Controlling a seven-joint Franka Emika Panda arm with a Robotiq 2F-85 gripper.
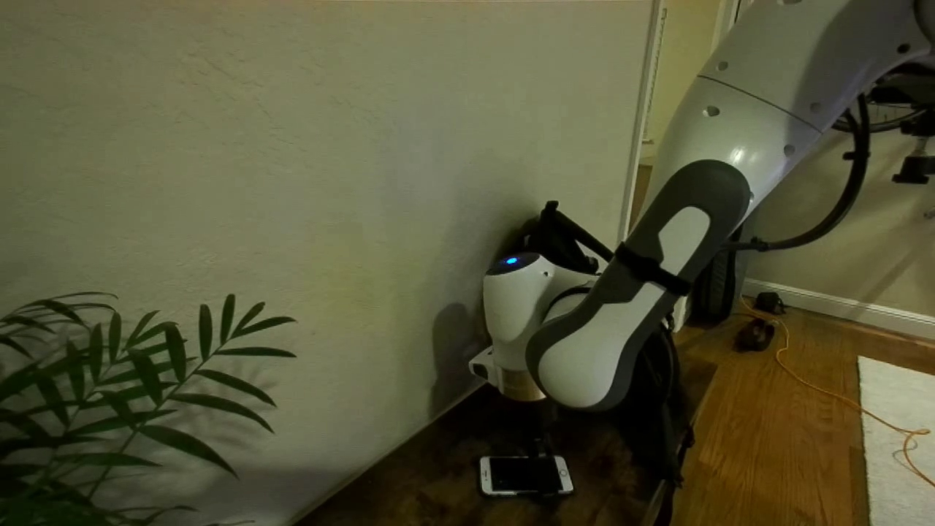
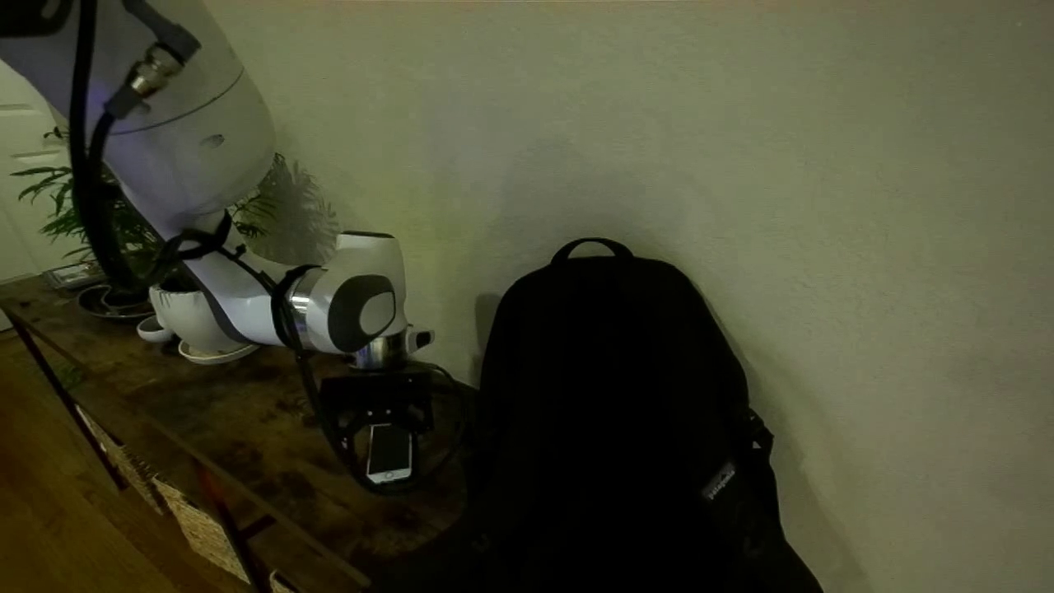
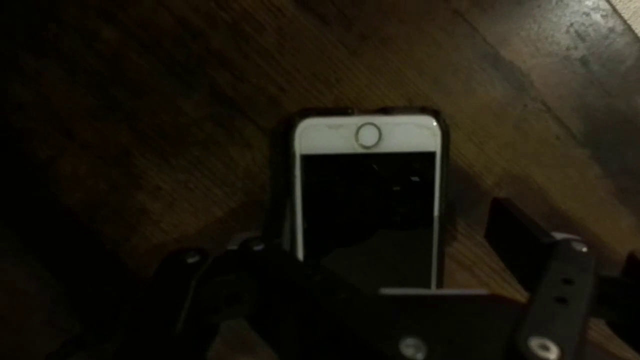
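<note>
A phone with a white face and a black screen (image 3: 369, 198) lies flat, screen up, on the dark wooden tabletop (image 3: 198, 180). My gripper is open over it in the wrist view; one finger (image 3: 519, 240) stands clear to the right of the phone, while the other, very dark, is close to its left edge. Whether that finger touches the phone cannot be told. From the side, the same phone (image 1: 504, 474) shows below my dark gripper, which blends into the shadow. In the second exterior view the phone (image 2: 390, 456) appears beneath the gripper's black body.
A large black backpack (image 2: 613, 415) stands upright against the wall close to the arm. Potted plants, one in a white pot (image 2: 202, 321), occupy the table's far end. The wall (image 1: 350, 219) runs along the table's back. Bare tabletop (image 2: 198, 405) shows between pots and phone.
</note>
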